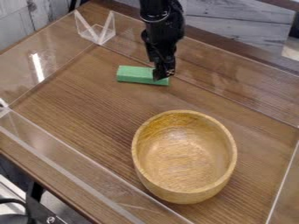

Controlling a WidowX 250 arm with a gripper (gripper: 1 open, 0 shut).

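Note:
The black gripper (165, 66) hangs from the arm at top centre, open, with its fingers just above the right end of a flat green block (138, 75) lying on the wooden table. I see nothing held between the fingers.
A yellow round wooden bowl (184, 179) stands at the lower front of the table (82, 122). A clear plastic object (96, 28) is at the back left, another at the left edge. The right of the table is clear.

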